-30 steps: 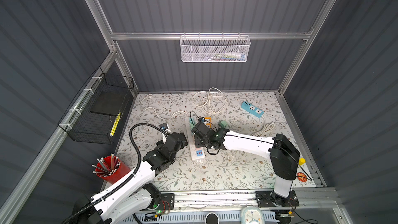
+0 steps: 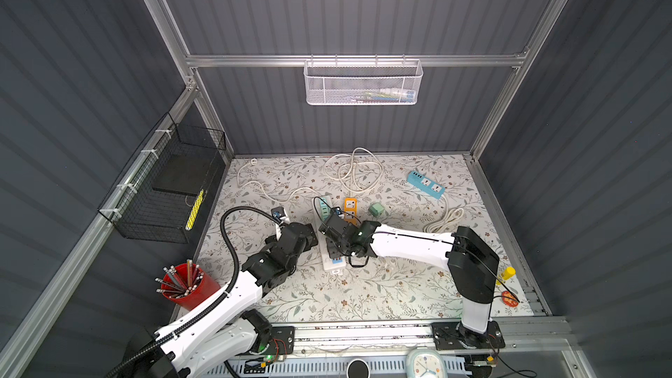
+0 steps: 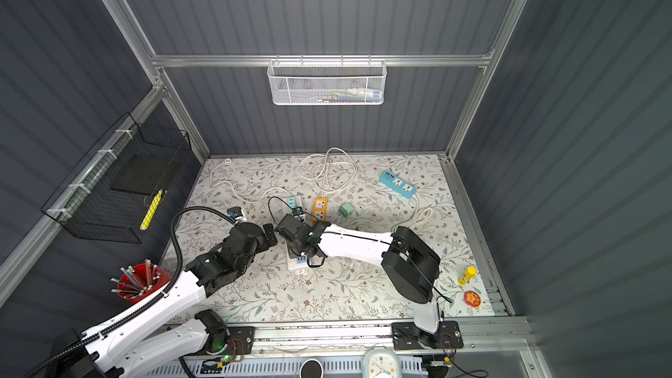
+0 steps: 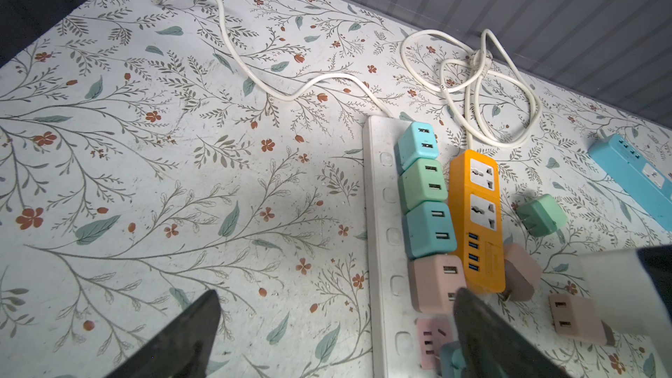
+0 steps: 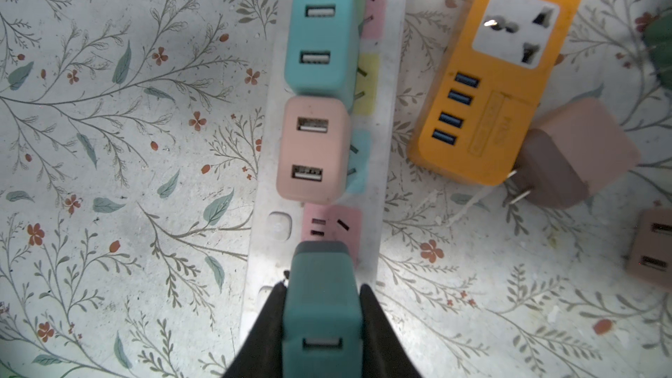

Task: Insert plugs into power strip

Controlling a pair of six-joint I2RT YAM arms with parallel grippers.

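Note:
The white power strip (image 4: 381, 238) lies lengthwise mid-table, carrying a stacked row of plugs: blue, green, teal (image 5: 320, 35) and pink (image 5: 313, 147). Below the pink plug, my right gripper is shut on a teal plug (image 5: 322, 287), held at the strip's near part beside an exposed pink socket (image 5: 329, 227). In the left wrist view my left gripper's blurred fingertips (image 4: 189, 336) frame the bottom edge, standing open with nothing between them, left of the strip. A pink plug (image 5: 574, 154), a brown-pink plug (image 5: 651, 245) and a green plug (image 4: 542, 213) lie loose to the right.
An orange strip (image 4: 476, 224) lies beside the white one, a blue strip (image 2: 425, 183) at the back right, with coiled cables behind. A red pen cup (image 2: 189, 290) stands front left. The table's left part is otherwise clear.
My right gripper and arm have shifted slightly left and toward the near end of the white strip. The left arm is practically still.

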